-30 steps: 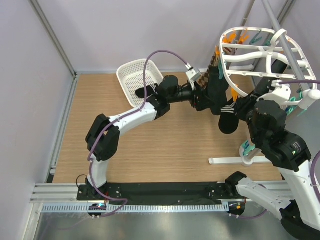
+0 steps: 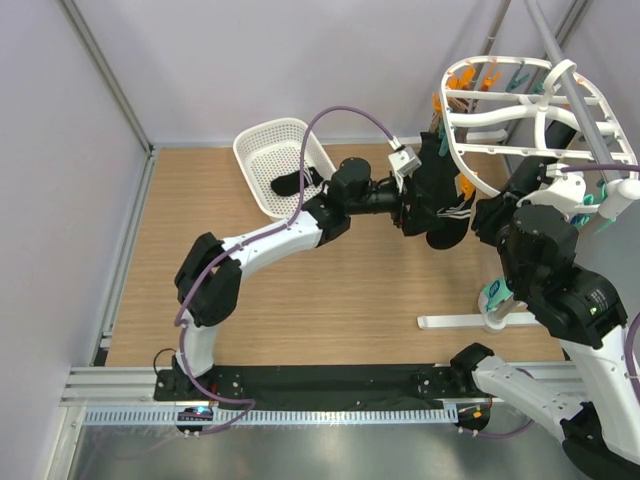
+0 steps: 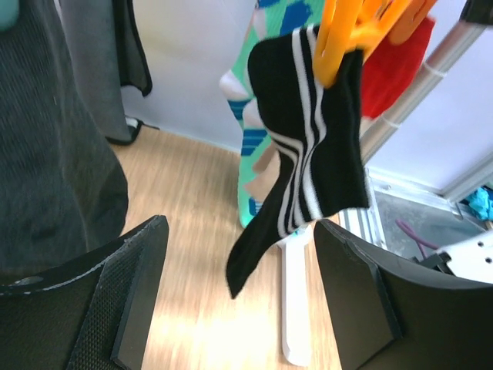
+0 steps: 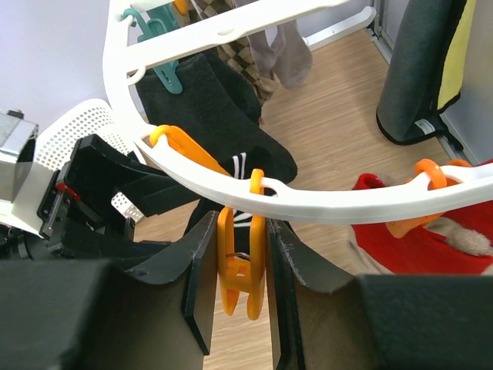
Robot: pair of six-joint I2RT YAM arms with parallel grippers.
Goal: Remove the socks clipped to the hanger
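A black sock with white stripes (image 3: 296,154) hangs from an orange clip (image 3: 339,38) on the white round hanger (image 2: 550,95). My right gripper is shut on an orange clip (image 4: 237,270) at the hanger's rim. My left gripper stands open, and in the left wrist view the sock's lower end shows in the gap between its fingers; whether they touch it, I cannot tell. In the right wrist view the left fingers (image 4: 146,185) reach in from the left, close to the striped sock (image 4: 240,220).
Other socks hang close by: a large dark one (image 3: 54,146), a patterned green one (image 3: 250,139) and a red one (image 4: 424,243). A white basket (image 2: 250,150) with a black sock (image 2: 290,183) inside stands at the back. The table's left part (image 2: 170,290) is clear.
My left gripper has shifted right and slightly forward, towards the striped sock. That sock has swung about below its clip. My right arm has stayed in place.
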